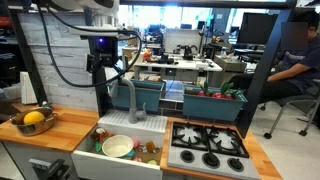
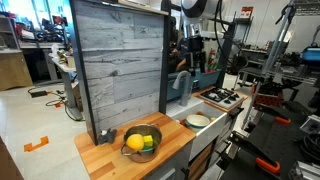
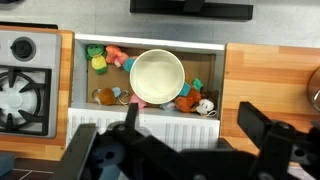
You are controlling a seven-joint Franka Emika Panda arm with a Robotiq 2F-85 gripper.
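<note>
My gripper is open above a pulled-out drawer [image 3: 212, 62], its dark fingers apart and nothing visible between them. Inside the drawer rests a round cream bowl [image 3: 157, 76]. Around the bowl lie several small toys: a green and yellow one [image 3: 96, 52], a pinkish-red one [image 3: 117, 56], an amber one [image 3: 104, 96] and a white and brown one [image 3: 206, 106]. From the front, the gripper [image 1: 98, 76] hangs high above the counter, left of the faucet [image 1: 133, 100] and well clear of the bowl [image 1: 118, 146].
A stove [image 1: 208, 148] stands right of the drawer. On the wooden counter at left is a metal pot [image 1: 34, 123] holding yellow-orange fruit. Behind the stove, a teal basket [image 1: 212, 106] holds red and green produce. A tall grey panel [image 2: 128, 72] borders the counter.
</note>
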